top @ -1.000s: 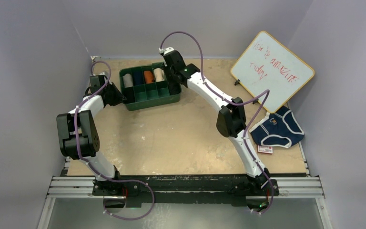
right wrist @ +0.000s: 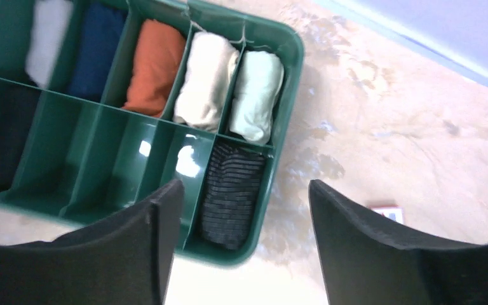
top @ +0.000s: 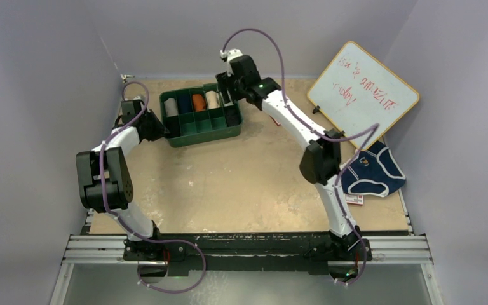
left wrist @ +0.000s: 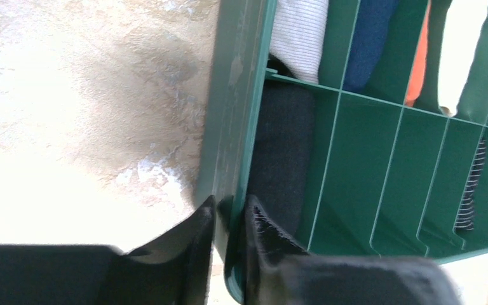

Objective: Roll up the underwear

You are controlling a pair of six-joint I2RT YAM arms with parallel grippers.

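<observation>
A navy brief with white trim lies spread out at the table's right edge, partly under the whiteboard's lower corner. The green divided box holds several rolled garments, among them a striped dark roll in its near right compartment. My right gripper hangs above that end of the box, open and empty, its fingers well apart. At the box's left wall my left gripper is part open, one finger on each side of the wall.
The whiteboard leans at the back right. A small red-and-white packet lies below the brief, and another packet sits right of the box. The table's middle and front are bare.
The right gripper rose away from the box's right end. The left arm, the box and the brief have stayed where they were.
</observation>
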